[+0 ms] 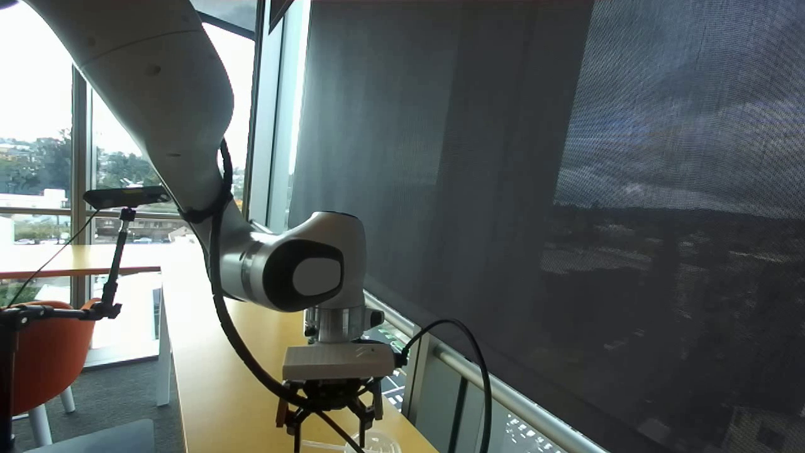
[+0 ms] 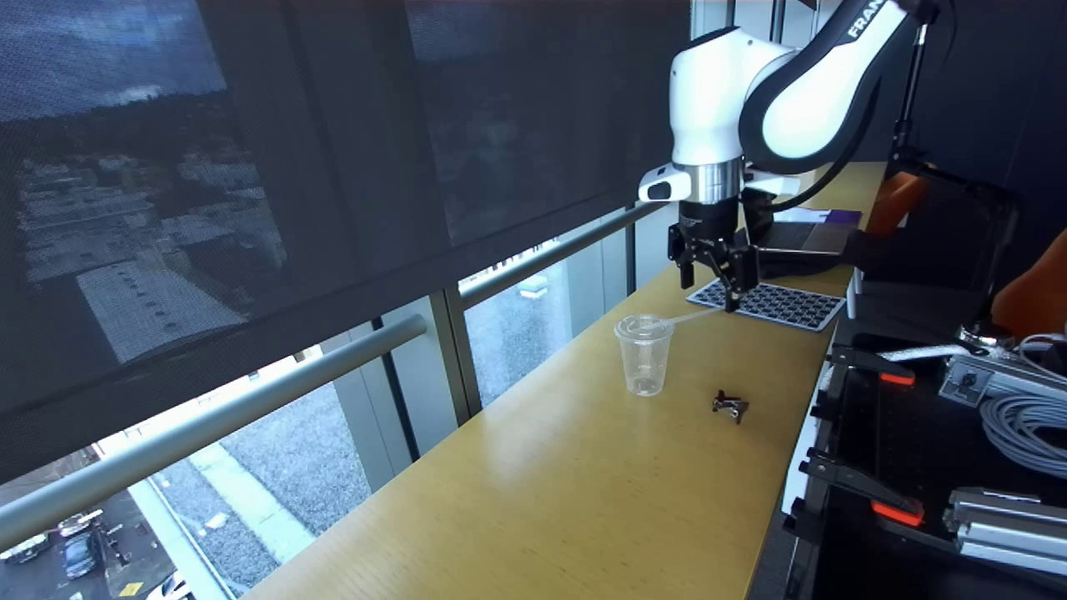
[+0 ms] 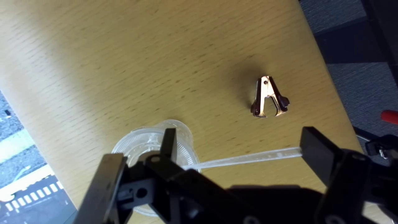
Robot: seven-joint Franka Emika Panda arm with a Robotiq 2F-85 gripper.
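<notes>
A clear plastic cup (image 2: pixel 643 360) with a lid stands upright on the table. From its lid a pale straw (image 3: pixel 246 158) sticks out sideways. My gripper is open above the table beside the cup, its fingers wide apart. In the wrist view one finger overlaps the lid (image 3: pixel 143 138), while the straw's far end meets the other finger's outline; whether they touch I cannot tell. Exterior view 2 has the gripper (image 2: pixel 711 290) just past the cup, near the straw's free end. A small dark-and-metal staple remover (image 3: pixel 266 96) lies apart on the bare wood.
The wooden table (image 2: pixel 560 500) is clear in its near part. A dark patterned tray (image 2: pixel 775 303) and a laptop (image 2: pixel 800 237) lie behind the gripper. A window rail (image 2: pixel 330 365) runs along one side; clamps (image 2: pixel 865 485) line the other edge.
</notes>
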